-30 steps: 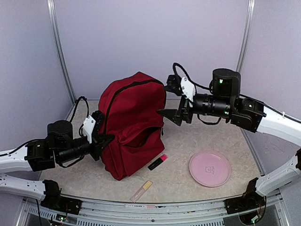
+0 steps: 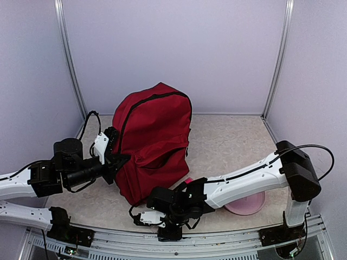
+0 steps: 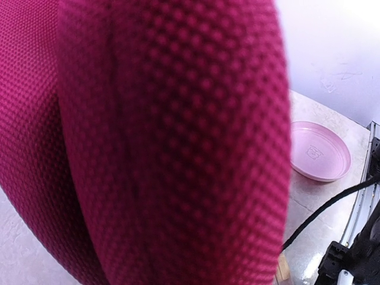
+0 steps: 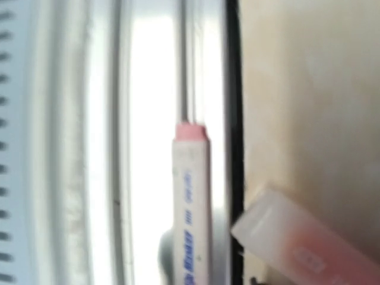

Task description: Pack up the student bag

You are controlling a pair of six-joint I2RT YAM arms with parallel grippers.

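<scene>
The red bag (image 2: 154, 124) stands upright on the table, its front pocket (image 2: 162, 151) gaping a little. My left gripper (image 2: 126, 158) is shut against its left side; red fabric (image 3: 178, 142) fills most of the left wrist view, hiding the fingertips. My right gripper (image 2: 169, 235) is low over the front metal rail, its fingers too dark to judge. In the right wrist view, a white marker (image 4: 191, 208) with a pink end lies on the rail. A clear and pink tube (image 4: 309, 243) lies beside it on the table. A pink tip (image 2: 188, 180) shows behind the right arm.
A round pink plate (image 2: 252, 205) rests at the right front, partly covered by the right arm. The table (image 2: 233, 138) right of the bag is clear. Metal rails (image 2: 130, 241) run along the front edge.
My right arm has swung from the right of the bag down to the front rail, now covering the tube and most of the black and pink stick. The left arm and bag are still.
</scene>
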